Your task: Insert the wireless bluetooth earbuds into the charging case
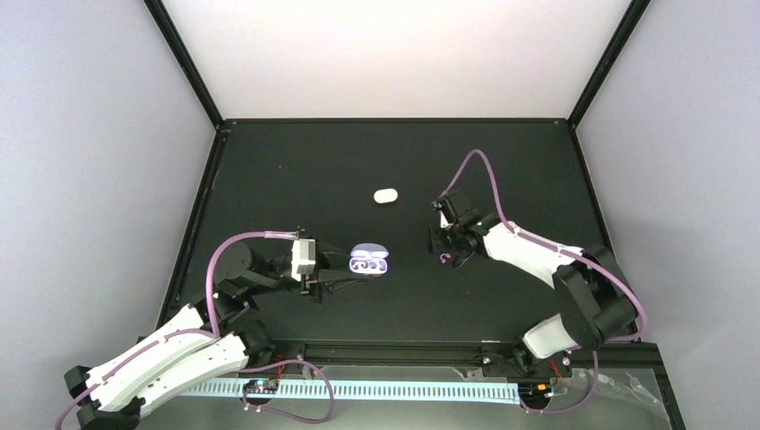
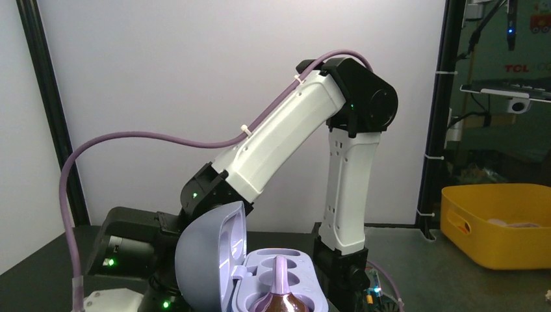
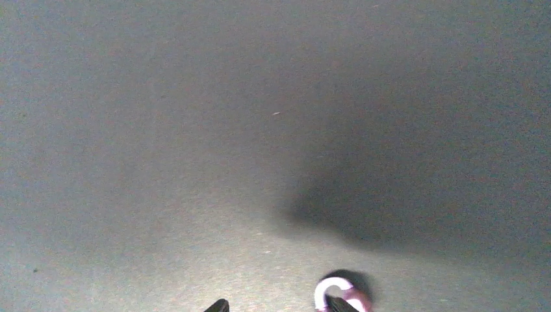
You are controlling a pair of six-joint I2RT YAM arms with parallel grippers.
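The lavender charging case [image 1: 368,266] is held off to the left of centre with its lid [image 2: 211,253] raised, and my left gripper [image 1: 355,264] is shut on it. An earbud with a lilac stem and brown body [image 2: 282,301] shows at the case's open compartments; how deep it sits I cannot tell. Another small purple earbud [image 1: 444,258] lies on the black table. Right over it, my right gripper [image 1: 444,252] is open. In the right wrist view this earbud [image 3: 358,300] is at the bottom edge, close by the right-hand fingertip [image 3: 335,304], partly cut off.
A white oval piece [image 1: 385,195] lies on the table behind the case. Between the two grippers the black table [image 1: 408,305] is bare. A yellow bin [image 2: 497,227] stands outside the work area.
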